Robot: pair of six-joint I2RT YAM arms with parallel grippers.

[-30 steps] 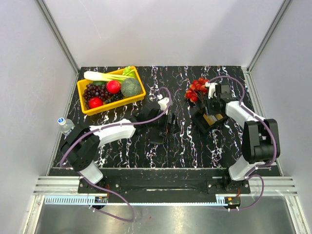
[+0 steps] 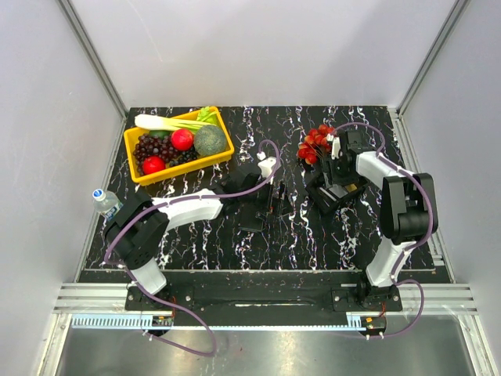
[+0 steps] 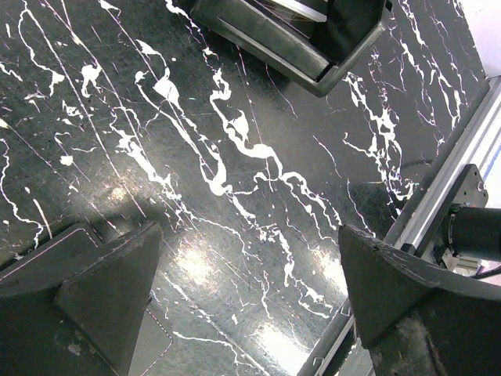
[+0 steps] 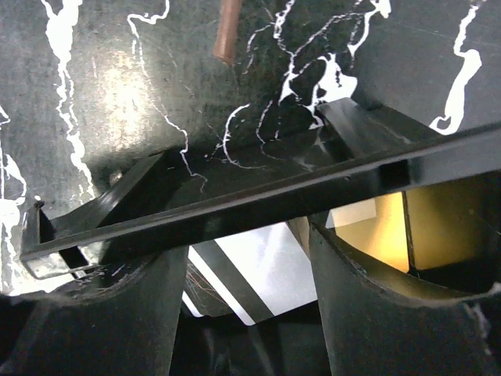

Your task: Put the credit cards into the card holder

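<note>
A black open box (image 2: 322,201) on the right of the table holds the cards. In the right wrist view a white card with dark stripes (image 4: 270,270) shows between the fingers of my right gripper, which stands open over the box. A gold card (image 4: 383,239) lies to the right of those fingers. My left gripper (image 2: 278,202) is open and empty above the table's middle. Beneath it, to its left, lies a flat black piece, seemingly the card holder (image 2: 250,223); the left finger covers part of it in the left wrist view.
A yellow basket (image 2: 131,160) of fruit and vegetables stands at the back left, with a water bottle (image 2: 106,203) on the left side. Red grapes (image 2: 315,142) lie behind the box. The marble table front (image 2: 313,254) is clear.
My right forearm has swung left, and its gripper has come down a little into the box. The left gripper has shifted slightly right. The box and the black piece have stayed put.
</note>
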